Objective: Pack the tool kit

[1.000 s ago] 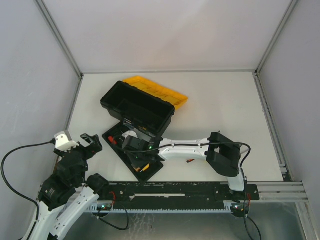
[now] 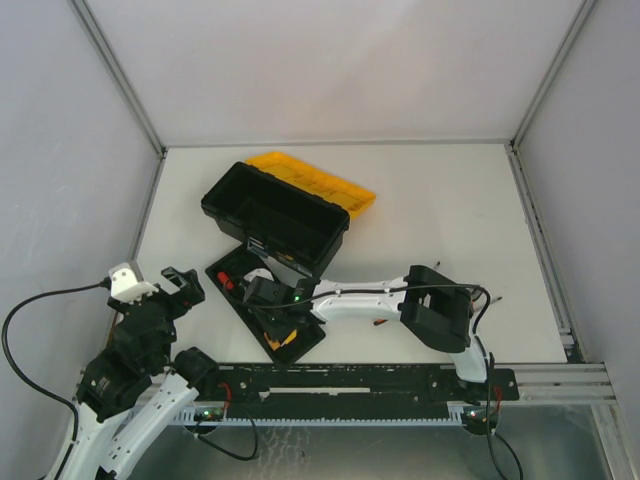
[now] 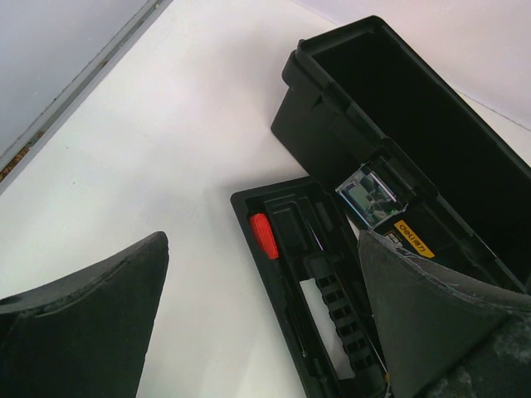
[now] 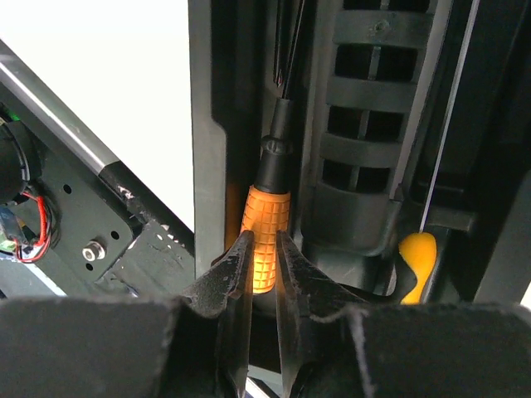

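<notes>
The black tool tray lies in front of the open black toolbox. In the right wrist view, an orange-handled screwdriver lies along a side slot of the tray, shaft pointing away. My right gripper is shut on the lower part of its handle, whose end shows between the fingers. A yellow-handled tool with a thin shaft sits in the tray on the right. At the tray's far left end is a red-handled screwdriver. My left gripper is open and empty, left of the tray.
A yellow-orange tray stands behind the toolbox. The right forearm crosses the table and hides part of the black tray. A few small items lie at the right. Table between the left gripper and the tray is bare.
My right arm has shifted slightly left over the last second. A bit more orange shows near the tray's front end. The left arm has stayed still.
</notes>
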